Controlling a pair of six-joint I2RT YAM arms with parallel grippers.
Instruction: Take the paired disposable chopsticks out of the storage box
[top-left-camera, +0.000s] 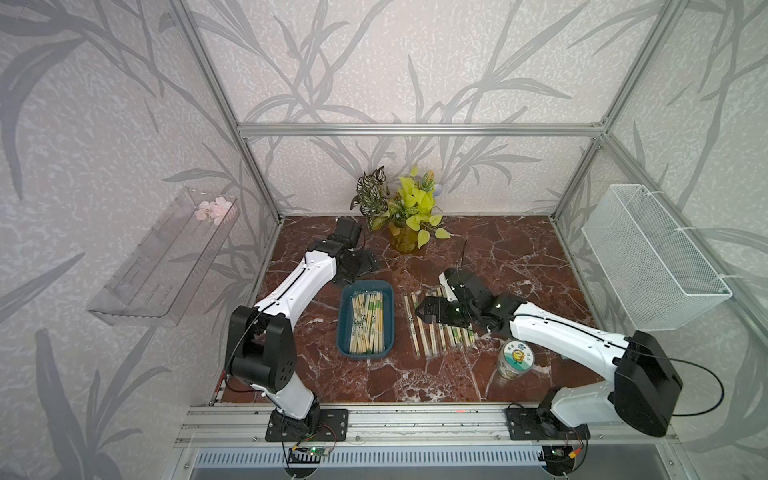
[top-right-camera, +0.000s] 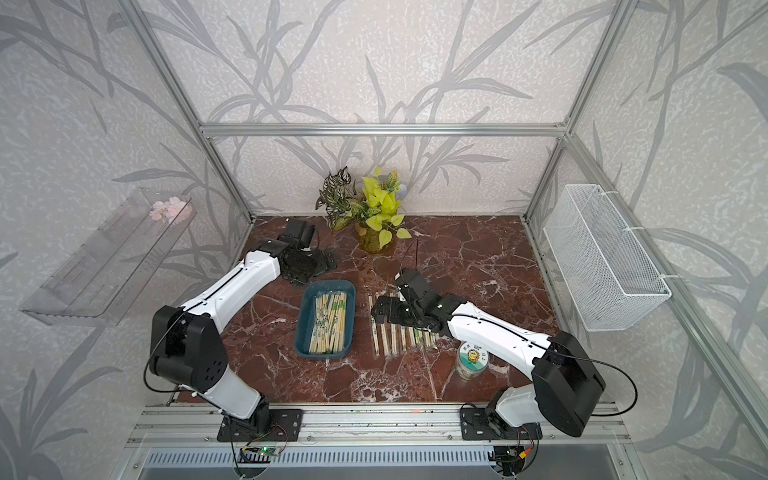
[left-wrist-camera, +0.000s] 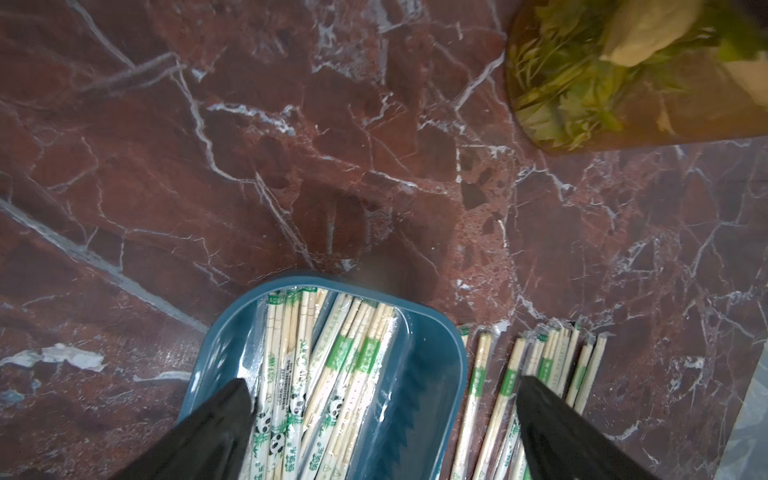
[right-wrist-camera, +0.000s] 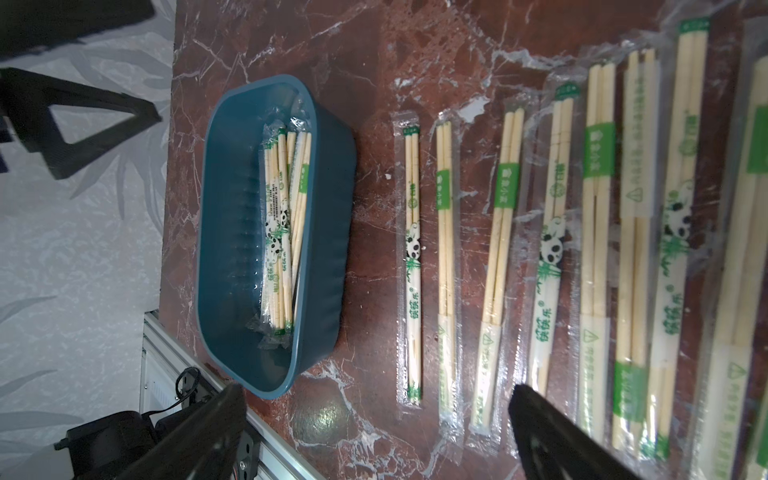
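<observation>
A blue storage box (top-left-camera: 345, 320) holds several wrapped chopstick pairs (left-wrist-camera: 336, 384) at centre-left of the table. To its right a row of wrapped pairs (right-wrist-camera: 502, 184) lies side by side on the marble table (top-right-camera: 480, 256). My left gripper (top-left-camera: 358, 265) stands open above the table behind the box, nothing between its fingers; in the left wrist view the box lies below it. My right gripper (top-left-camera: 432, 308) is open and empty over the row of pairs, right of the box.
A plant in an amber pot (top-right-camera: 372, 236) stands at the back. A round container (top-left-camera: 516, 356) sits at front right. A clear tray (top-left-camera: 160, 264) and a white mesh basket (top-left-camera: 656, 256) hang on the side walls. The back-right table is clear.
</observation>
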